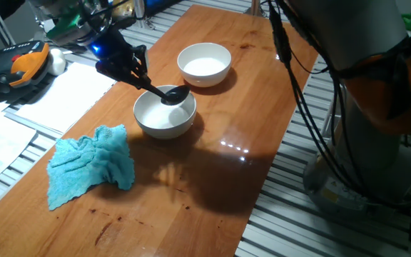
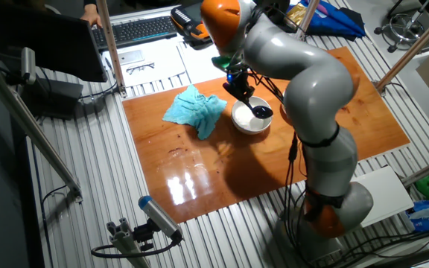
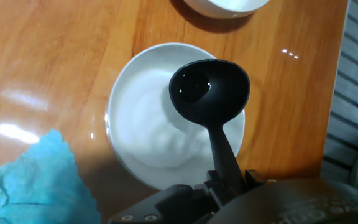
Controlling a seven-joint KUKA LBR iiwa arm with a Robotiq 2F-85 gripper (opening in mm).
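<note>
A black ladle-like spoon [image 3: 210, 93] is held by its handle in my gripper, which is shut on it. Its bowl hangs over the nearer white bowl [image 1: 164, 121], toward that bowl's far right side in exterior view 1. In the wrist view a dark, shiny patch lies in the spoon; whether that is liquid I cannot tell. The white bowl's inside looks pale, and its contents are unclear. A second white bowl [image 1: 204, 64] stands farther along the table, only partly visible in the wrist view. In exterior view 2 the gripper [image 2: 243, 95] comes down from the arm beside the near bowl.
A crumpled turquoise cloth [image 1: 91, 164] lies on the wooden table [image 1: 170, 221] beside the near bowl. Papers [image 1: 66, 96] and an orange-black device [image 1: 16, 68] sit past the table's left edge. The table's near end is clear.
</note>
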